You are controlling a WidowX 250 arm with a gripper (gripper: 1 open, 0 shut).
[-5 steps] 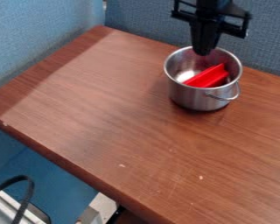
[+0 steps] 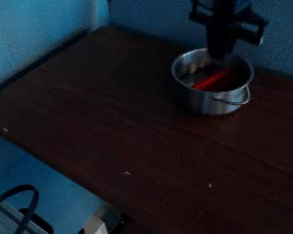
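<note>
A steel pot (image 2: 204, 99) with a side handle stands on the dark wooden table near the back right. Inside it lies a red elongated object (image 2: 214, 79). My gripper (image 2: 219, 50) hangs over the back part of the pot, its dark tip pointing down at the rim; it looks shut, with nothing visible between its fingers, though the dim light hides detail.
The table top (image 2: 100, 119) is bare to the left and front of the pot. Textured walls border it at the back and left. A dark cable (image 2: 34, 199) and some white items sit beyond the table's lower left edge.
The scene has turned much darker. The gripper has shifted slightly right over the pot; the pot and red object stay where they were.
</note>
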